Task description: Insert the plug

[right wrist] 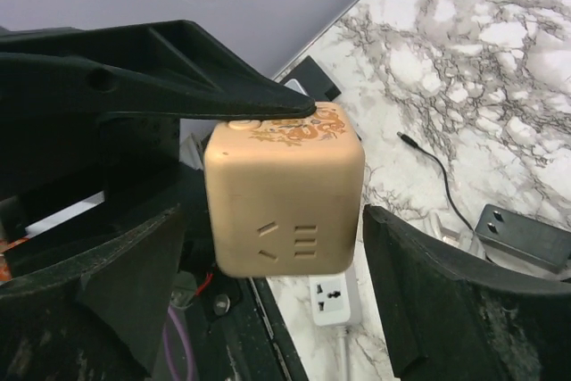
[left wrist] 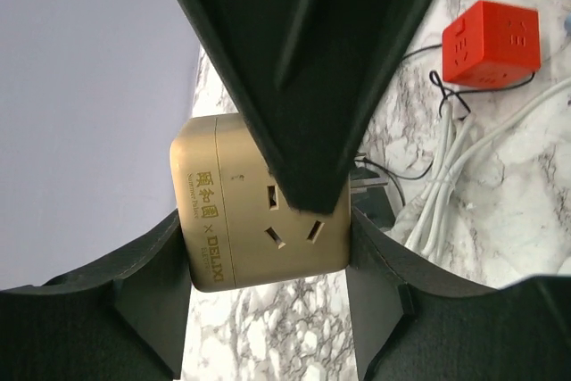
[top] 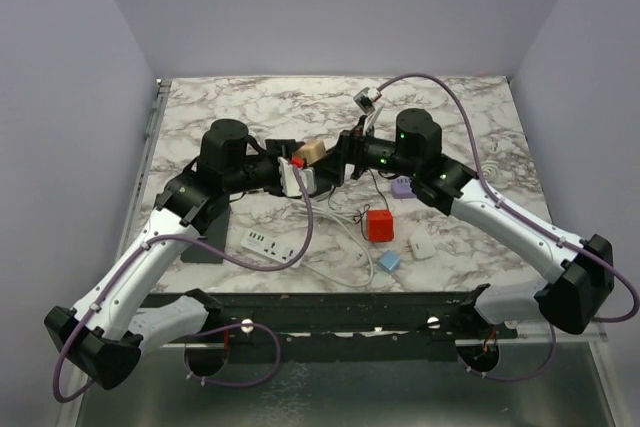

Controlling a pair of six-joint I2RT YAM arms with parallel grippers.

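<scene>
A cream cube socket adapter point(top: 312, 150) with printed decoration is held in the air at the table's middle. In the left wrist view the cube point(left wrist: 227, 220) sits between my left gripper's fingers, with a dark finger over its top. In the right wrist view the cube point(right wrist: 284, 202) has a dark finger resting on its top and my right gripper's fingers point(right wrist: 437, 310) on both sides. My left gripper point(top: 290, 169) and right gripper point(top: 348, 150) meet at it; how firmly each grips cannot be told.
Below lie a white power strip point(top: 265, 245) with cable, a red cube point(top: 380, 226), a blue block point(top: 389, 261), a purple block point(top: 401, 188) and a dark adapter with wires point(right wrist: 517, 234). The back of the table is clear.
</scene>
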